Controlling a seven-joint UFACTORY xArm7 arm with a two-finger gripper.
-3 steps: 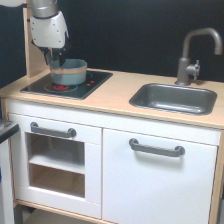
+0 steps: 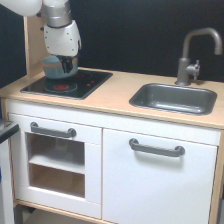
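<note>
A white robot arm with its gripper [image 2: 63, 52] is at the upper left, over the back left of the black stovetop [image 2: 85, 86]. A teal pot [image 2: 55, 67] is at that back left corner, partly hidden behind the gripper. Whether the fingers are closed on the pot is too small and covered to tell. The front burner, marked red, is uncovered.
A wooden counter [image 2: 120, 90] holds a steel sink [image 2: 172, 98] with a grey faucet [image 2: 190, 55] at the right. Below are an open oven compartment and a white cupboard door [image 2: 157, 180]. The counter between stove and sink is clear.
The pot has shifted toward the back left while the gripper has moved to the right, the pot now sitting smaller and higher in view and uncovering more of the stovetop.
</note>
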